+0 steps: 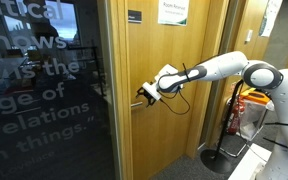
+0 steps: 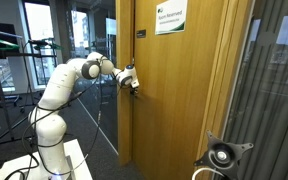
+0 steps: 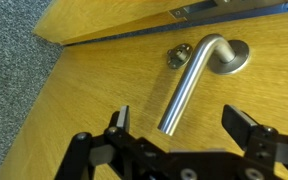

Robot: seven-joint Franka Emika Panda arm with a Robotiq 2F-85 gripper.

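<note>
A wooden door (image 1: 164, 140) carries a silver lever handle (image 3: 191, 82), with a round keyhole lock (image 3: 179, 56) beside it. My gripper is open in the wrist view. One fingertip stands on each side of the lever's free end, with a visible gap to both. In exterior view 1 the gripper (image 1: 149, 95) is close to the door by the handle (image 1: 137, 104). Exterior view 2 has the gripper (image 2: 133, 91) near the door's edge, where the handle is hard to make out. The door looks shut.
A dark glass panel with lettering (image 1: 44, 100) borders the door frame on the left. A black round stand base (image 1: 218, 160) is on the floor to the right of the door. A paper sign (image 2: 170, 16) hangs high on the door.
</note>
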